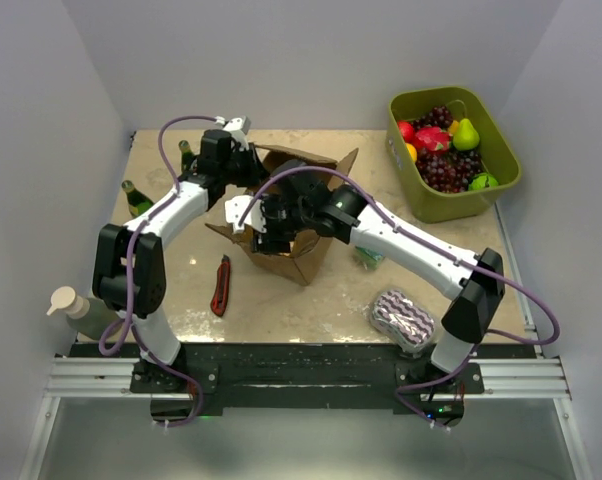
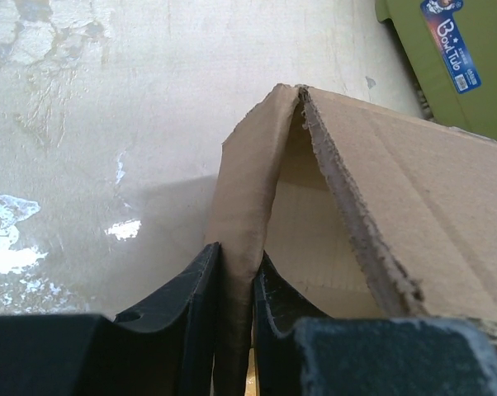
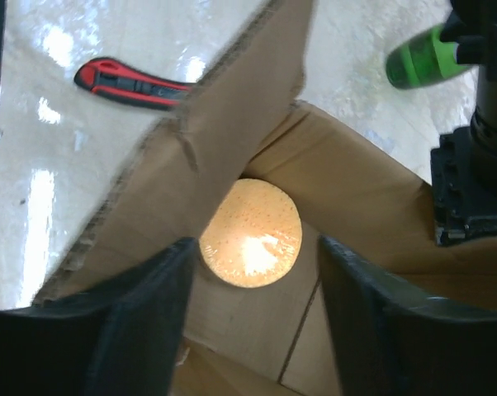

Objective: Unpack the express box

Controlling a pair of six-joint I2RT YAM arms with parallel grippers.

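Observation:
The cardboard box [image 1: 311, 258] stands mid-table with flaps raised. In the left wrist view, my left gripper has its fingers closed round a folded flap edge [image 2: 265, 157] at the box's back. My right gripper hangs over the box, its blurred fingers apart. Below them in the right wrist view, a round orange-yellow item [image 3: 251, 227] lies on the box's bottom, beside a raised flap [image 3: 149, 198].
A red box cutter [image 1: 221, 285] lies front left, green bottles [image 1: 138, 200] at the left. A packet [image 1: 369, 255] and a striped pouch [image 1: 401, 318] lie right of the box; a fruit tub [image 1: 446, 205] stands back right.

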